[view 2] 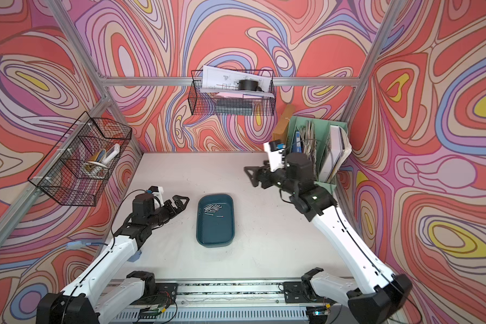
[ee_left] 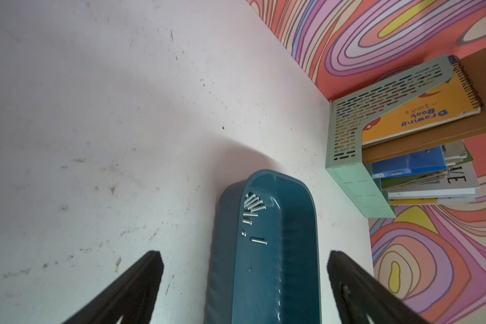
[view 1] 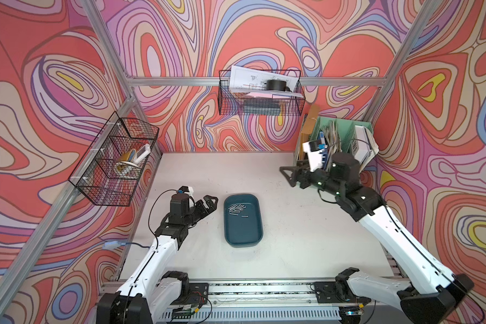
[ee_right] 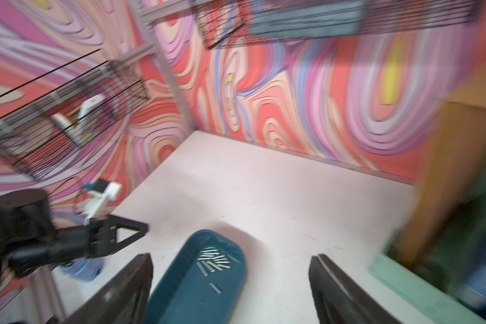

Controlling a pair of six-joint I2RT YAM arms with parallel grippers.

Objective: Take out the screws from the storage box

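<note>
A dark teal storage box (view 1: pixel 243 232) rests on the table, with several silver screws (view 1: pixel 236 208) lying loose at its far end and one apart from the pile. Just left of the box, above the table, my left gripper (view 1: pixel 211 203) stands open and empty. In the left wrist view the box (ee_left: pixel 271 302) shows between its spread fingers, some way beyond them. My right gripper (view 2: pixel 252 176) is raised to the right of and behind the box. Its fingers (ee_right: pixel 125 286) are apart in the right wrist view, with nothing held between them.
A green file holder (view 2: pixel 321 140) with books and papers stands at the back right, close to my right arm. Wire baskets hang on the left (view 1: pixel 113 162) and on the back wall (view 1: pixel 261 102). The table (view 1: pixel 210 167) behind the box is clear.
</note>
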